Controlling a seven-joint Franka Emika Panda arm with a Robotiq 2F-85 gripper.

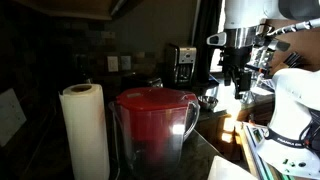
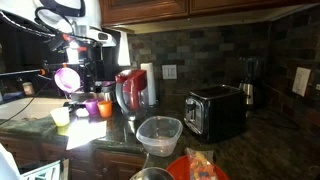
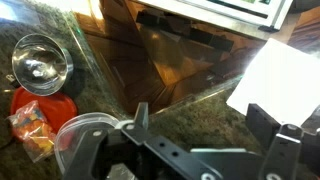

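Note:
In the wrist view, my gripper stands open, with its dark fingers (image 3: pixel 140 117) wide apart and nothing between them. Below it lies the dark counter's front edge, above wooden cabinet fronts (image 3: pixel 165 65). A clear plastic container (image 2: pixel 160 133) sits on the counter; its rim shows at the lower left of the wrist view, apart from my fingers. Beside it, a red plate (image 2: pixel 180 168) bears a colourful snack bag (image 2: pixel 203 165). A shiny metal bowl (image 3: pixel 42 65) is close to that plate. To the right in the wrist view is a white flat thing (image 3: pixel 272 75).
A black toaster (image 2: pixel 215 112) stands behind the container. The red appliance (image 1: pixel 155 115) and the paper towel roll (image 1: pixel 86 130) stand upright on the counter. Orange (image 2: pixel 106 108) and yellow cups (image 2: pixel 62 115) are near the arm at left. Open air lies before the counter.

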